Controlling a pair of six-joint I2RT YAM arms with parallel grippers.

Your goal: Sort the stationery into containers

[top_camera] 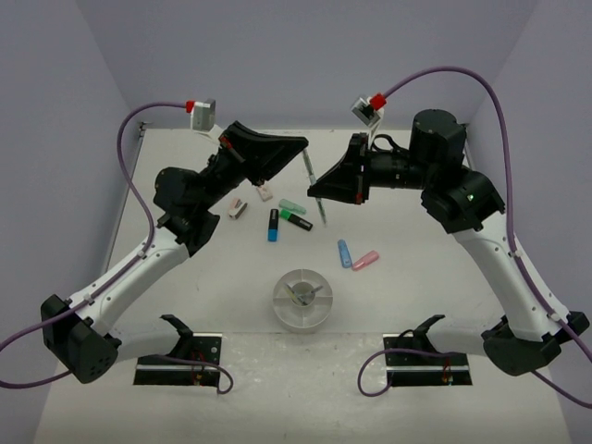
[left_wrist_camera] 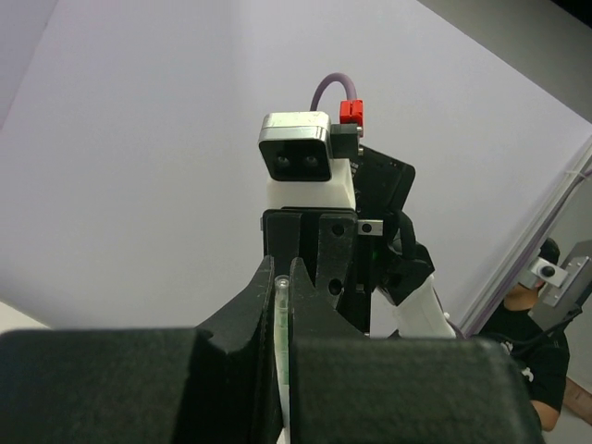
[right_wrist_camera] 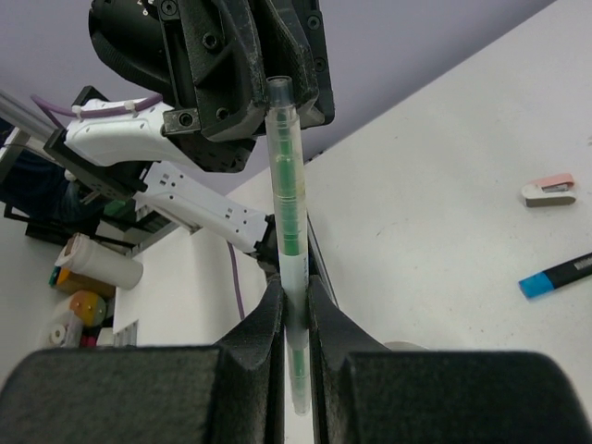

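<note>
A slim pen with a clear, greenish barrel and a white band hangs nearly upright above the table, between both grippers. Its grey upper end is in my left gripper, whose fingers close in on both sides of it. Lower down, the white band sits between the fingertips of my right gripper, shut on it. The round, white divided container stands near the front, holding a few thin items. On the table lie a blue-and-black marker, a green-and-black marker and a green one.
A blue stick-like item and a pink one lie right of centre. Two small pale-pink pieces are at the left back. Table room is free at both sides; the two arms are close together above the middle.
</note>
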